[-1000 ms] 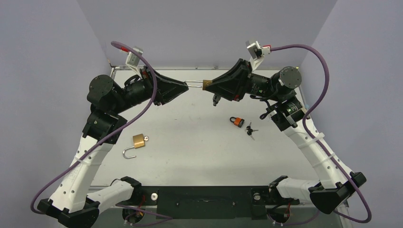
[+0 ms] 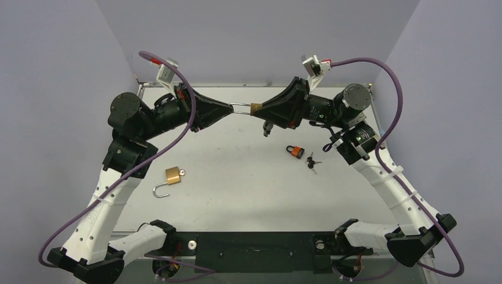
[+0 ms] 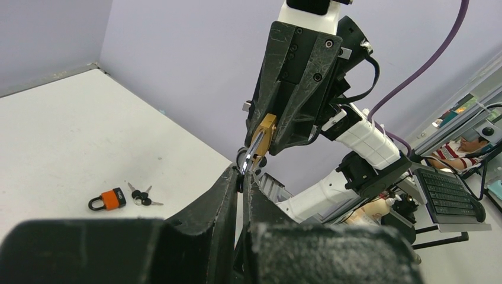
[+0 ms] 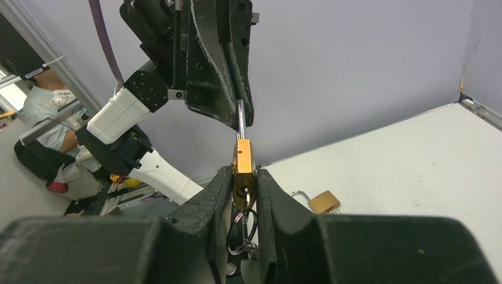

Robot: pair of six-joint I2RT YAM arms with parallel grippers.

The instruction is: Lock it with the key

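A brass padlock (image 4: 244, 157) with a long steel shackle (image 2: 241, 108) is held up between the two arms above the table. My right gripper (image 2: 256, 110) is shut on its brass body. From the other side, my left gripper is shut on the curved end of the shackle. In the right wrist view a key with a metal ring (image 4: 240, 236) hangs at the bottom of the body, by the keyhole. How far the key sits inside cannot be told, as the fingers (image 4: 275, 207) partly hide it.
A second brass padlock (image 2: 172, 175) with its shackle swung out lies at the table's left. An orange and black padlock (image 2: 298, 152) and several loose keys (image 2: 311, 162) lie right of centre. The white tabletop (image 2: 237, 189) is clear in the middle.
The right arm, with the padlock, has shifted slightly toward the left gripper.
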